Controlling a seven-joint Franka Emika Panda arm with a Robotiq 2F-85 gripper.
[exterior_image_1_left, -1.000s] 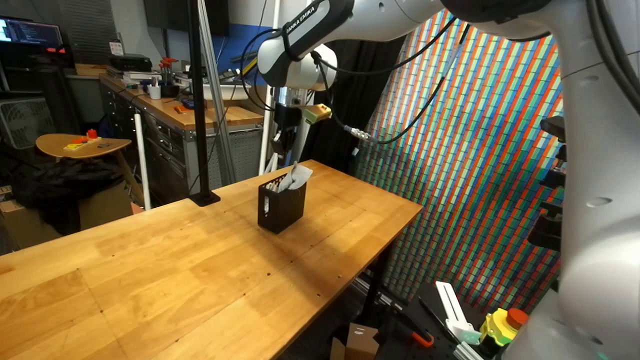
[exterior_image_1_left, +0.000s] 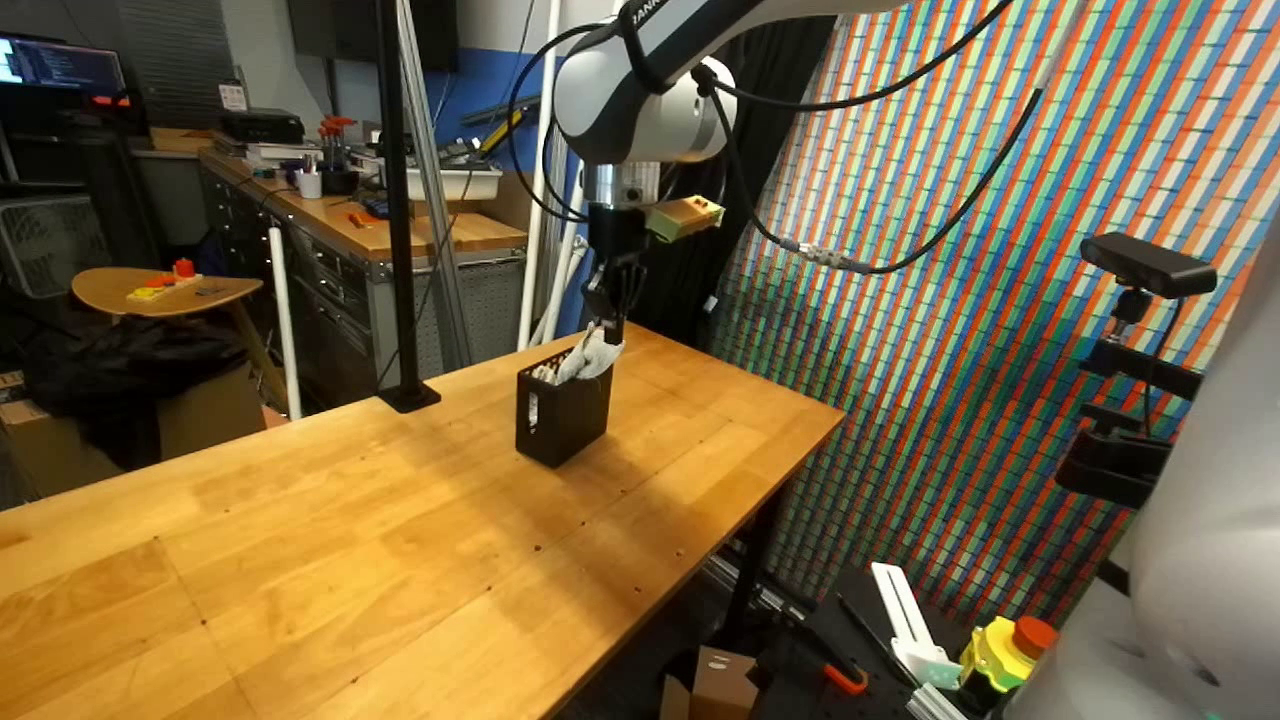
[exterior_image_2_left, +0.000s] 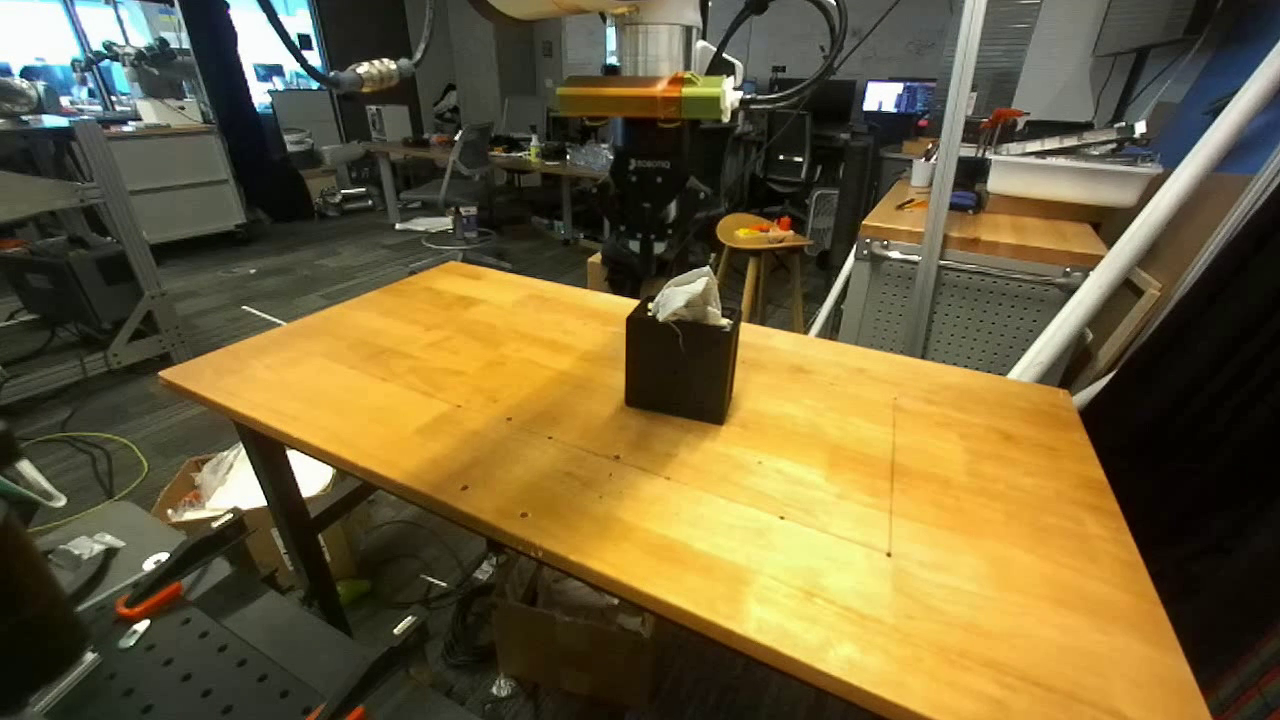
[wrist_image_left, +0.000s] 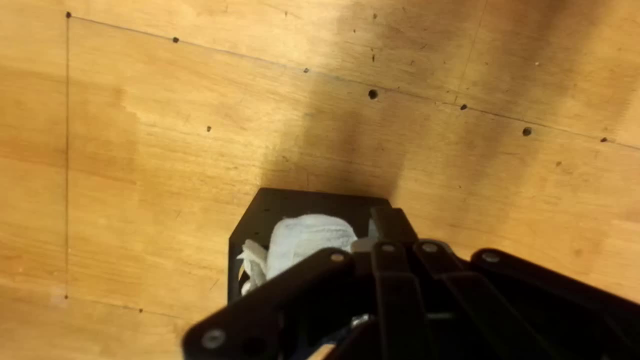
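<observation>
A black open-topped box (exterior_image_1_left: 564, 414) stands upright on the wooden table, with a crumpled white cloth or tissue (exterior_image_1_left: 590, 356) sticking out of its top. My gripper (exterior_image_1_left: 614, 326) points down at the cloth's edge in exterior view 1. From exterior view 2, the gripper (exterior_image_2_left: 626, 278) appears behind the box (exterior_image_2_left: 680, 372), just left of the white cloth (exterior_image_2_left: 691, 296). In the wrist view the fingers (wrist_image_left: 393, 225) are shut together beside the cloth (wrist_image_left: 306, 240), over the box's rim (wrist_image_left: 324, 201). No cloth clearly shows between the fingertips, and the gripper's own links hide part of the box.
The wooden table (exterior_image_1_left: 360, 528) is otherwise bare, with wide free room around the box. A black post (exterior_image_1_left: 408, 390) rises from its far edge. A low stool (exterior_image_1_left: 164, 288) and a workbench (exterior_image_1_left: 360, 228) stand beyond.
In exterior view 1 my gripper has moved right and down, from above and behind the box to the white cloth. The box has stayed in place.
</observation>
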